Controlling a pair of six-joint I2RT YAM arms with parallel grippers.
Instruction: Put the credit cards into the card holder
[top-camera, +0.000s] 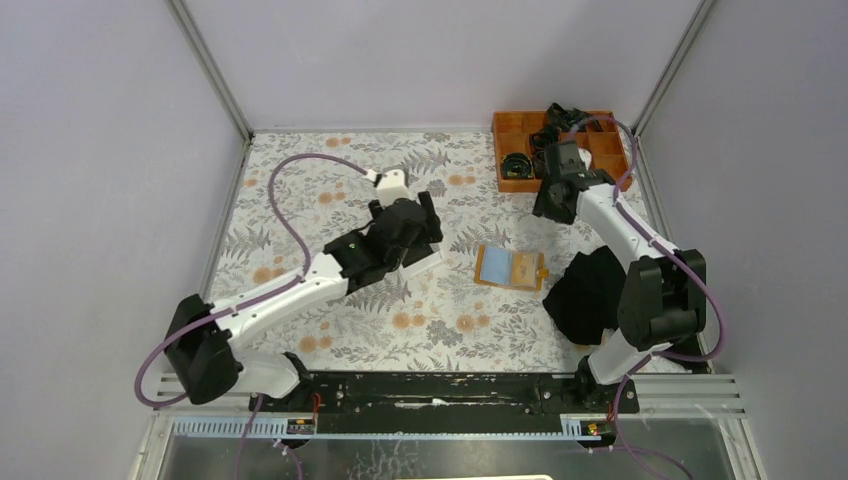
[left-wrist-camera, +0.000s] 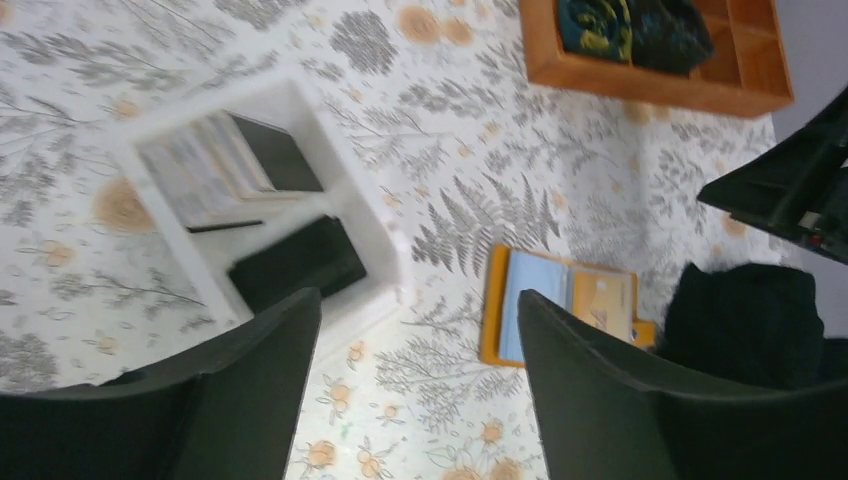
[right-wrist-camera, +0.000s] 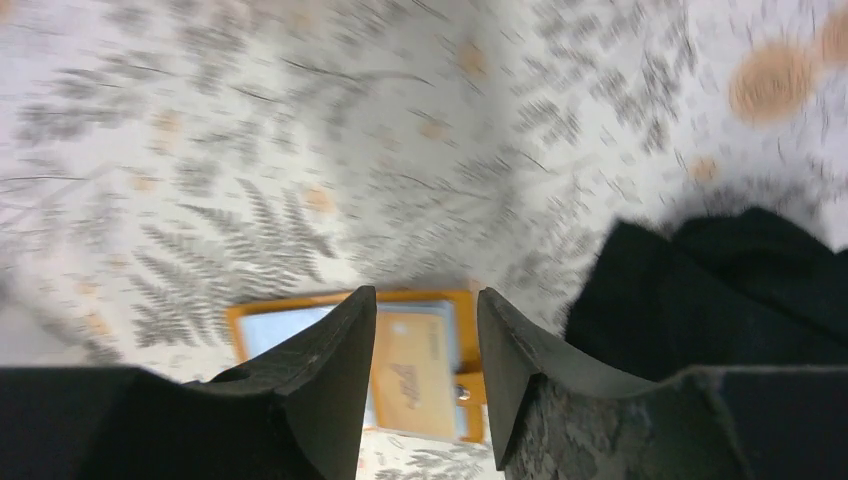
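Note:
An open card holder (top-camera: 525, 268) with blue and tan panels lies on the right-middle of the table. A white tray (left-wrist-camera: 385, 295) holds dark and pale cards (left-wrist-camera: 295, 260); in the top view it is mostly under my left gripper (top-camera: 405, 215), whose fingers are spread open with nothing between them in the left wrist view. My right gripper (top-camera: 555, 210) hangs above the table just behind the card holder; its fingertips (right-wrist-camera: 355, 310) stand apart with a gap, nothing between them.
An orange compartment box (top-camera: 605, 145) with dark bundles stands at the back right. A black cloth (top-camera: 575, 305) lies right of the holder. The left and front middle of the table are clear.

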